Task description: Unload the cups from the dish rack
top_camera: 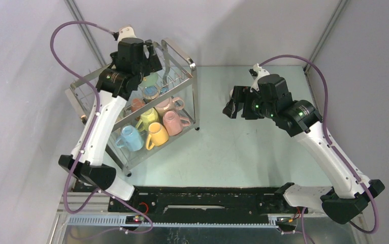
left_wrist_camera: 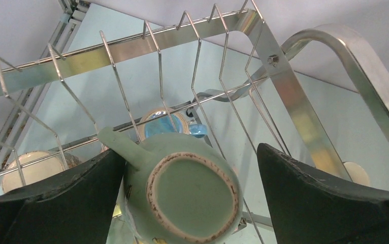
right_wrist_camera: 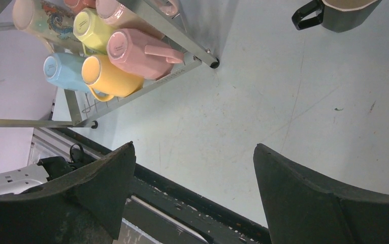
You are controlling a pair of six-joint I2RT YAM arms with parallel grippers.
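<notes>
My left gripper is open at the upper tier of the metal dish rack point(top_camera: 154, 108). Between its spread fingers, in the left wrist view, sits a pale green cup point(left_wrist_camera: 195, 195), upside down with its handle toward the left finger. Behind it is a cup with a blue pattern point(left_wrist_camera: 163, 124). The lower tier bears several mugs: a light blue mug point(top_camera: 130, 138), an orange mug point(top_camera: 157, 134), a yellow-green mug point(top_camera: 148, 119) and a pink mug point(top_camera: 173, 122). Over the table my right gripper stands open and empty.
A dark mug point(right_wrist_camera: 342, 15) stands on the table near the back, mostly hidden by the right gripper in the top view. The table's middle point(top_camera: 223, 152) is bare. Thin wire prongs point(left_wrist_camera: 197, 66) and a curved rack handle point(left_wrist_camera: 355, 56) surround the left gripper.
</notes>
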